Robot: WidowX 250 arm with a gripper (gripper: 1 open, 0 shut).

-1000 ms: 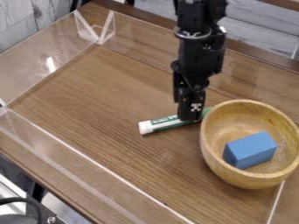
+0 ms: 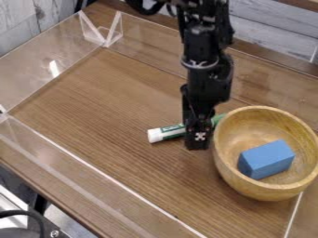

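Observation:
The black arm reaches down from the top centre, its gripper (image 2: 199, 136) low over the table beside a white and green stick-like object (image 2: 165, 132), partly hidden behind the fingers. The gripper is open; whether anything lies between its fingers is unclear. A wooden bowl (image 2: 282, 122) at the right holds a blue block (image 2: 265, 158); the gripper is just left of its rim.
The wooden table (image 2: 93, 139) is clear on the left and in front. A white bracket-like piece (image 2: 99, 30) stands at the back left. A dark cable runs at the lower-left edge.
The gripper has come lower and toward the front of the table, down to the stick-like object near the bowl. The bowl and block look unmoved.

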